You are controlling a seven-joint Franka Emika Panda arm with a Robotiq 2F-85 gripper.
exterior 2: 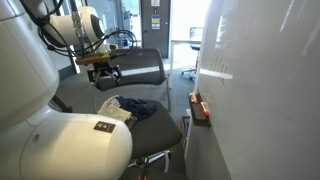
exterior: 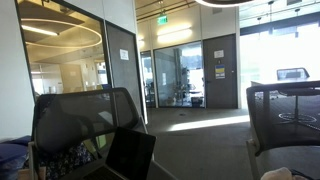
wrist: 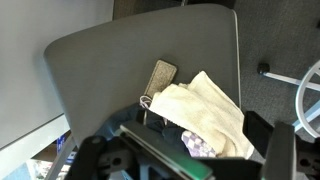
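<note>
In the wrist view, a cream cloth [wrist: 205, 112] lies on the grey chair seat [wrist: 100, 65]. A brown rectangular object with a looped cord [wrist: 160, 78] lies beside it. Dark fabric and a checked patch [wrist: 197, 145] show under and next to the cloth. My gripper is above them, its black fingers [wrist: 281, 145] spread wide at the bottom of the view, with no object seen held. Exterior view 2 shows my gripper [exterior 2: 104, 72] up by the chair's backrest, over the seat with the cloth [exterior 2: 112, 108] and dark fabric [exterior 2: 140, 106].
A white wall or panel [exterior 2: 260, 90] with a small ledge [exterior 2: 200, 110] stands to the right of the chair. Mesh chairs [exterior: 85, 118] occupy the front of exterior view 1, with an open laptop at the left one. Open carpet [exterior: 205, 145] lies between them.
</note>
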